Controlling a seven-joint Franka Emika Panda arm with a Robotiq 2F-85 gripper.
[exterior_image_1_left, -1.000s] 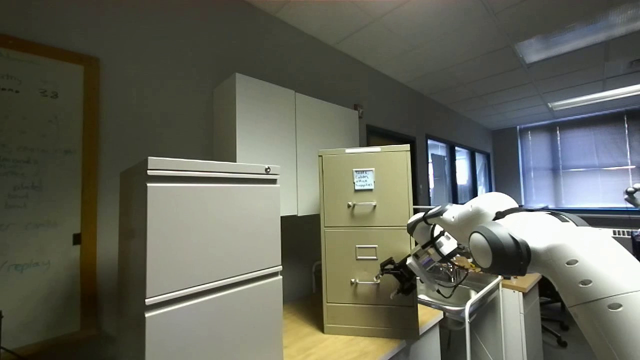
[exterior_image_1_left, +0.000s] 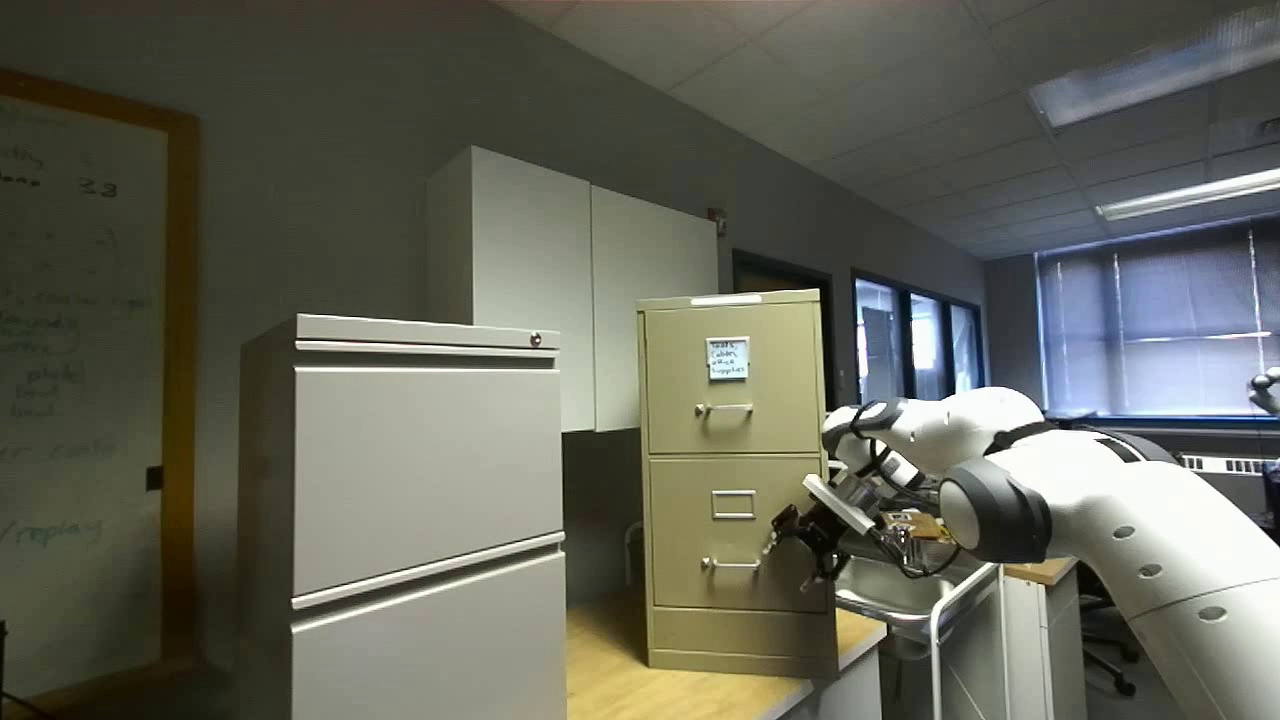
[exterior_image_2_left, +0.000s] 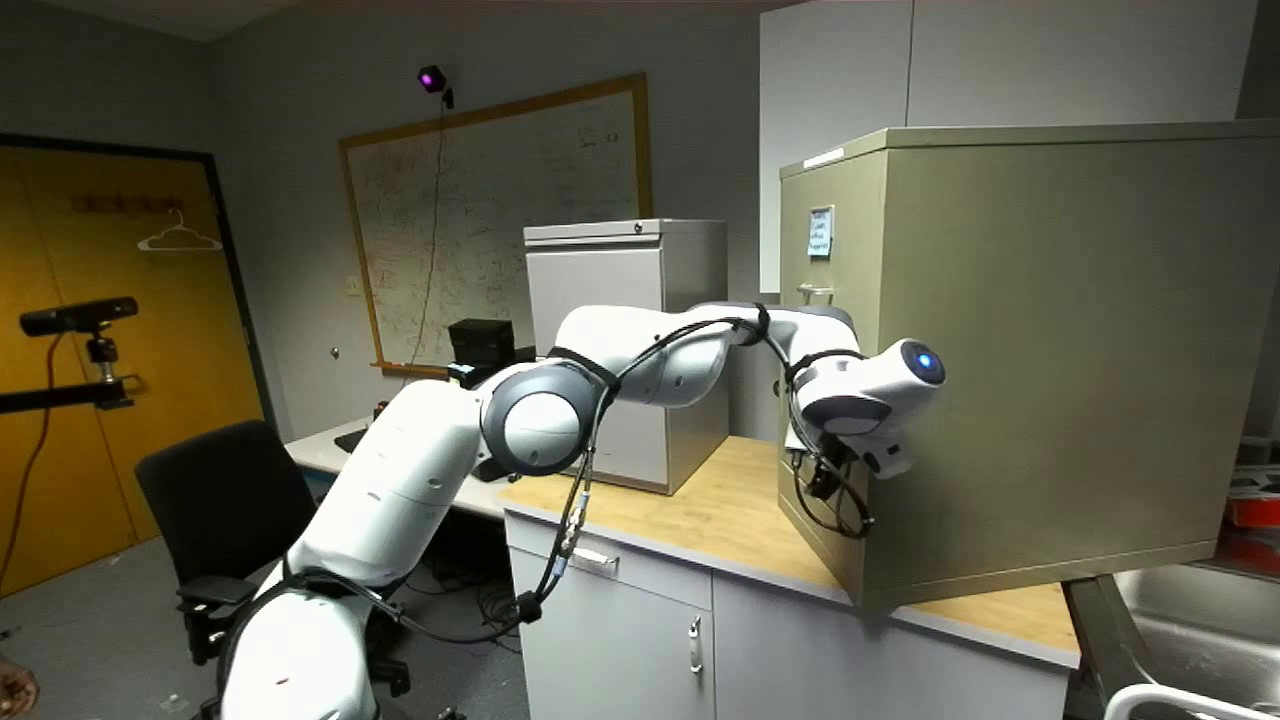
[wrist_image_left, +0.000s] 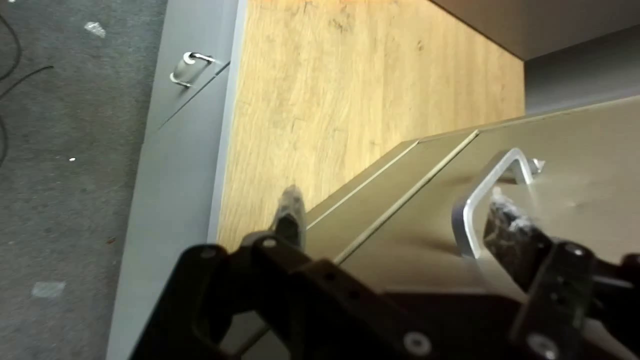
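A tan two-drawer filing cabinet (exterior_image_1_left: 734, 434) stands on a wooden counter, both drawers closed. Its lower drawer has a silver bar handle (exterior_image_1_left: 729, 564), seen close up at right in the wrist view (wrist_image_left: 489, 186). My gripper is open, its dark fingers spread wide with nothing between them. One finger (wrist_image_left: 510, 231) overlaps the handle's inner side in the wrist view; contact cannot be made out. The other finger (wrist_image_left: 290, 213) shows over the counter and the cabinet's lower edge. From exterior view 2 the fingers are mostly hidden by the wrist.
A grey filing cabinet (exterior_image_2_left: 696, 348) stands farther along the wooden counter (exterior_image_2_left: 732, 510), with clear countertop between the two cabinets. A metal sink (exterior_image_1_left: 894, 588) lies beyond the tan cabinet. The upper drawer has its own handle (exterior_image_1_left: 725, 409) and a paper label (exterior_image_1_left: 727, 359).
In exterior view 1, my gripper has shifted slightly right, and the wrist has turned, tilting the fingers differently. The cabinet and its drawers look unmoved.
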